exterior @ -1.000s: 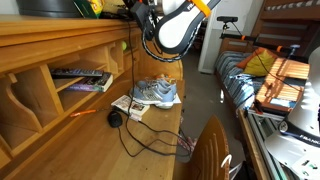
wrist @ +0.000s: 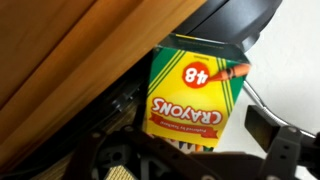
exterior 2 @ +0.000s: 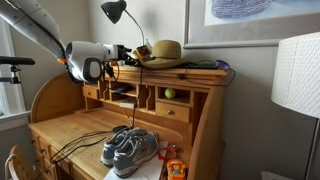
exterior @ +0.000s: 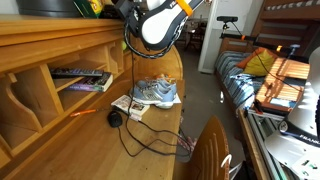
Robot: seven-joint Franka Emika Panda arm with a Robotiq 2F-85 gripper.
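Observation:
A yellow and green crayon box with a red 48 badge fills the middle of the wrist view. My gripper stands open, one dark finger at the box's left and the other at its right. Whether either finger touches the box I cannot tell. In the second exterior view, the gripper is up at desk-top level, just left of the brown hat. The first exterior view cuts the fingers off at the top; the arm shows there.
Grey sneakers rest on the wooden desk. Black cables cross its surface, and an orange marker lies towards the back. A desk lamp rises behind the gripper. A green ball sits in a cubby.
Over the last second the arm has shifted up and left in the first exterior view. The things on the desk have not moved.

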